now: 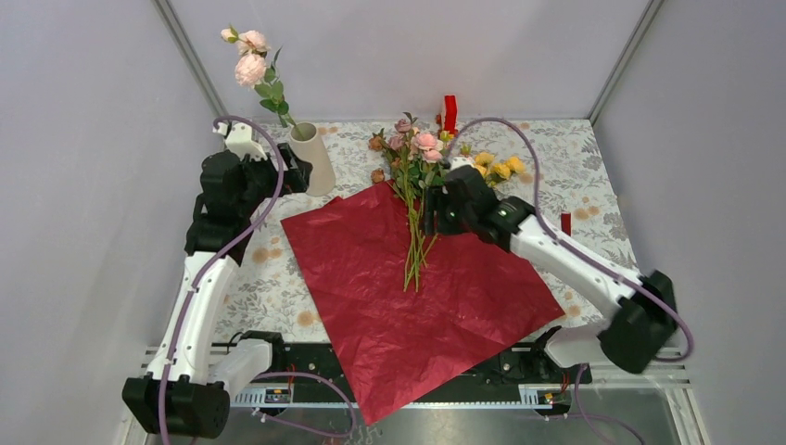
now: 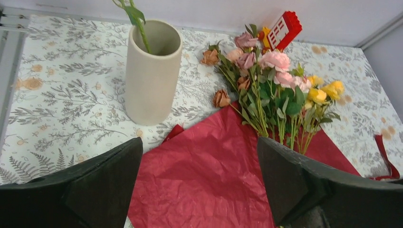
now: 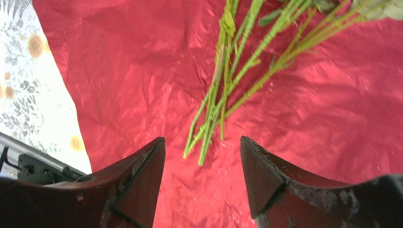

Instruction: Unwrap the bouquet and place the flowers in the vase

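A cream vase point(image 2: 149, 88) stands upright at the back left, with one pale pink peony stem point(image 1: 250, 69) leaning out of its mouth. My left gripper is open and empty, in front of and to the left of the vase. Several flowers lie bunched on red wrapping paper: pink blooms point(image 2: 275, 61), brown roses point(image 2: 221, 98) and yellow blooms point(image 2: 328, 92). Their bare green stems point(image 3: 216, 102) cross towards the front. Over the bunch in the top view hangs my right gripper, open, fingers apart, with the stem ends just ahead of the gap.
Red wrapping paper point(image 1: 408, 343) covers the middle of the table and hangs over the front edge. A red toy block piece point(image 2: 285, 31) stands behind the blooms. White walls close in the back and sides. Patterned cloth point(image 2: 62, 95) is bare at the left.
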